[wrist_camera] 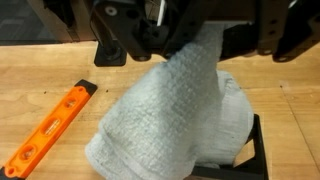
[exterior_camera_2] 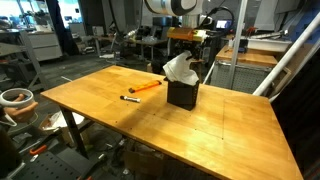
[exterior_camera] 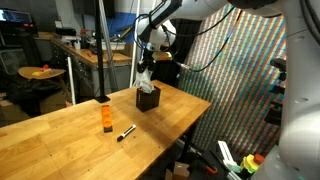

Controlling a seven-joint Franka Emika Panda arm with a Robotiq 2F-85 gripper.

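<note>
My gripper (exterior_camera: pixel 146 68) is shut on a white cloth (wrist_camera: pixel 160 120), pinched at its upper end between the fingers. In exterior view 2 the cloth (exterior_camera_2: pixel 181 70) hangs down to a black box (exterior_camera_2: pixel 182 95) on the table, its lower part bunched at the opening. Exterior view 1 has the gripper just above that box (exterior_camera: pixel 148 101). The wrist view shows cloth spread below the fingers, covering most of the box; only a dark corner (wrist_camera: pixel 258 150) shows. How much cloth is inside cannot be told.
An orange level (exterior_camera: pixel 107 118) lies on the wooden table beside the box. A small dark tool with a light part (exterior_camera_2: pixel 130 99) rests closer to the table's edge. Much of the tabletop (exterior_camera_2: pixel 235 125) is bare.
</note>
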